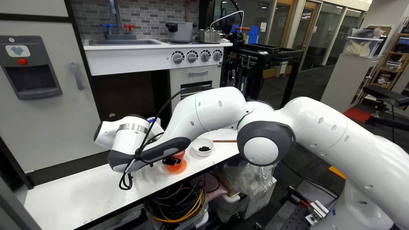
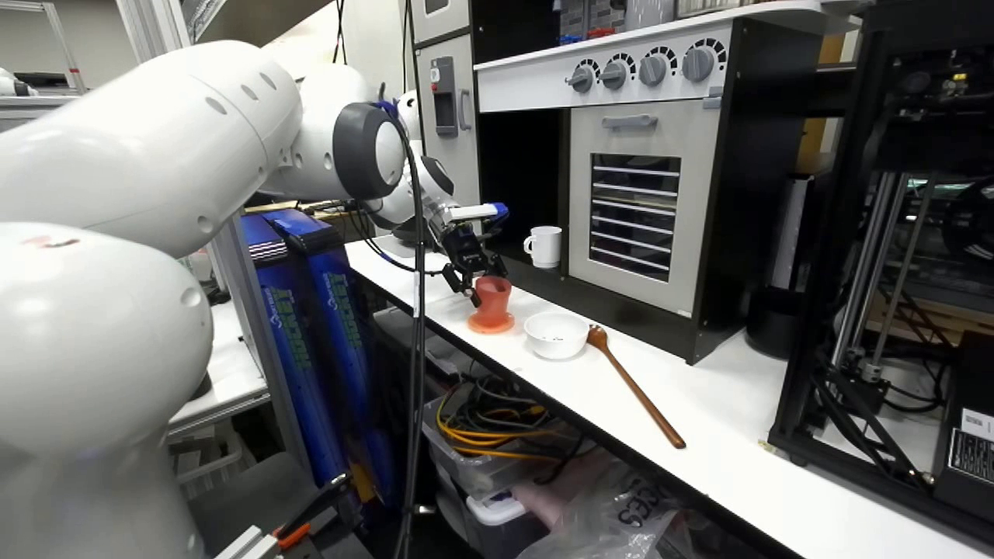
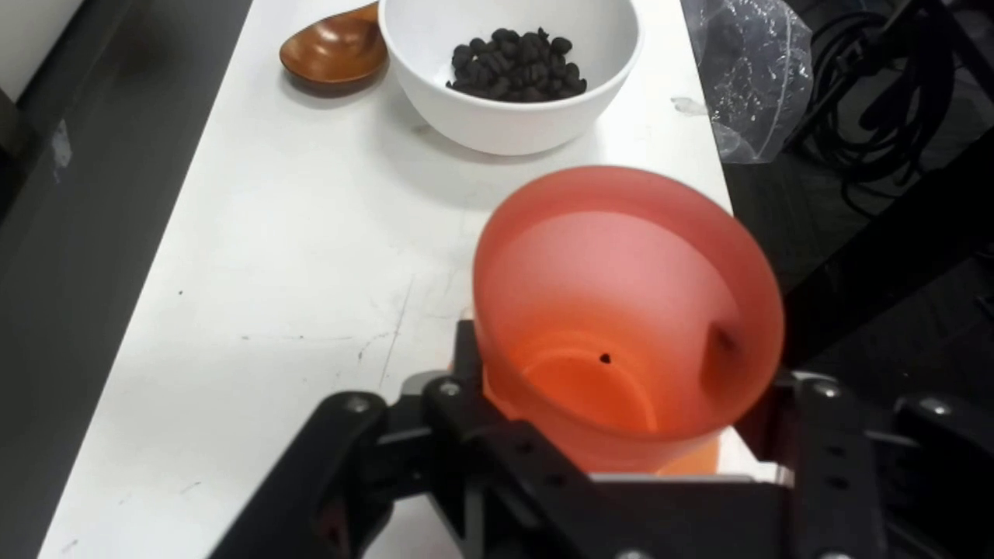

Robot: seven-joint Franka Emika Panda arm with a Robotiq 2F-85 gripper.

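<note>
My gripper is shut on a translucent red cup (image 2: 494, 296), one finger on each side of its body. Seen from the wrist, the cup's mouth is open toward the camera, and one small dark speck lies on its floor. Beneath it is an orange round base (image 2: 491, 323) on the white bench; whether cup and base are one piece I cannot tell. Close by stands a white bowl (image 3: 508, 126) holding dark beans (image 3: 517, 67). In exterior view 1 the arm hides most of the gripper.
A wooden spoon (image 2: 635, 387) lies beyond the bowl. Against the kitchen unit is a white mug (image 2: 545, 247). The bench's front edge runs close to the cup, with bins and cables (image 1: 180, 203) below. Bare bench (image 1: 73, 195) extends to the left in exterior view 1.
</note>
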